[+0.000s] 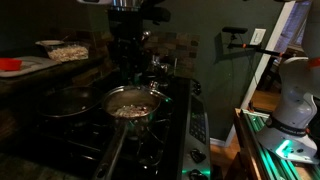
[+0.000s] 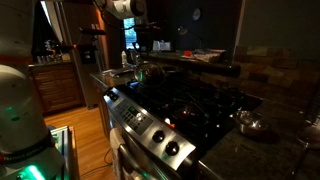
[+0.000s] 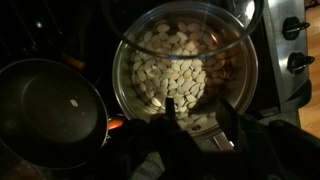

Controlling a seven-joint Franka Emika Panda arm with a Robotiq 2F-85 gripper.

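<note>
A pot of pale, flat pieces sits on the stove, its long handle pointing toward the front in exterior view 1. My gripper is over the pot, and dark fingers show at the bottom of the wrist view. A clear, round glass lid overlaps the pot's upper part there, and the pieces show through it. My gripper's fingers are clear of this lid. In exterior view 1 the gripper hangs just above the pot, with the lid hard to separate from the pot's rim.
A dark empty frying pan lies beside the pot. Stove knobs line the front edge. A shelf behind carries a red item and a bowl. A metal bowl rests on the counter.
</note>
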